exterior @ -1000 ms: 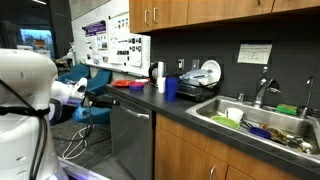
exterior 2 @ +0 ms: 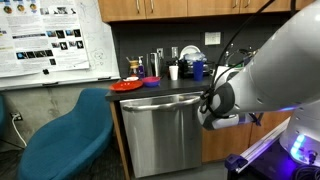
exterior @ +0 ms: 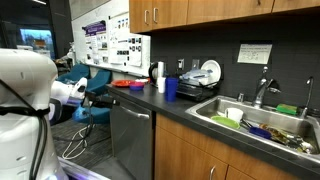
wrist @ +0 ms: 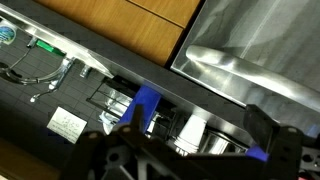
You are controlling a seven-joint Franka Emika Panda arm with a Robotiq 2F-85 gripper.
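Note:
My gripper is open in the wrist view, its dark fingers set wide apart with nothing between them. A stainless-steel dishwasher [exterior 2: 160,140] stands under the counter, and its door looks closed. Along the door's top runs a bar handle [wrist: 252,73], which lies apart from the fingers in the wrist view. In exterior view 2 the gripper [exterior 2: 207,107] is in front of the dishwasher's upper right part; whether it touches anything there is too small to tell. Exterior view 1 has the gripper [exterior: 102,100] at the dishwasher's left, near counter height.
The dark counter [exterior: 205,115] carries a blue container [exterior: 171,88], a dish rack [exterior: 205,73] and red dishes [exterior 2: 128,85]. A sink [exterior: 262,122] holding several items is farther right. Wooden cabinets [exterior: 190,147] adjoin the dishwasher. A blue chair [exterior 2: 65,140] fills the floor at left.

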